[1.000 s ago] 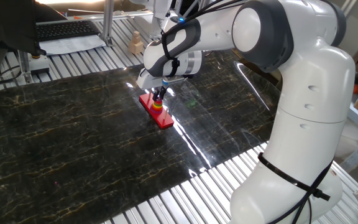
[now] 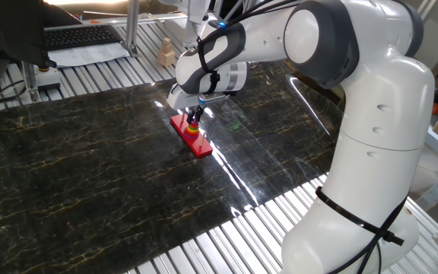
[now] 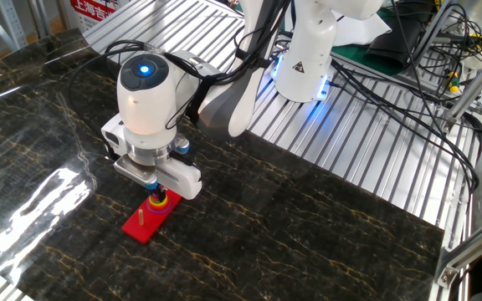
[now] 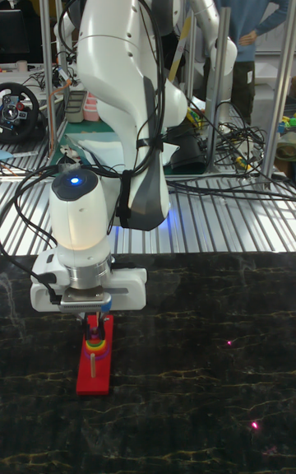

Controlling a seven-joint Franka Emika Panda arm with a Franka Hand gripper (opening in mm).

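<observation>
A long red board (image 2: 200,147) with upright pegs lies on the dark marbled tabletop. Coloured rings (image 2: 192,129), with yellow and red showing, are stacked around the middle of the board; a purple one shows at the bottom in exterior view 2. One thin wooden peg (image 3: 141,217) stands bare towards the board's near end. My gripper (image 2: 195,118) points down right over the ring stack, its dark fingertips at the top of the stack. The fingers are small and partly hidden here, so whether they hold the top ring cannot be told.
Most of the marbled tabletop (image 2: 74,175) around the board is clear. Wooden blocks (image 2: 166,53) stand on the slatted metal surface beyond its far edge. Cables (image 3: 408,117) lie by the arm's base, and a metal post (image 4: 215,92) rises behind the table.
</observation>
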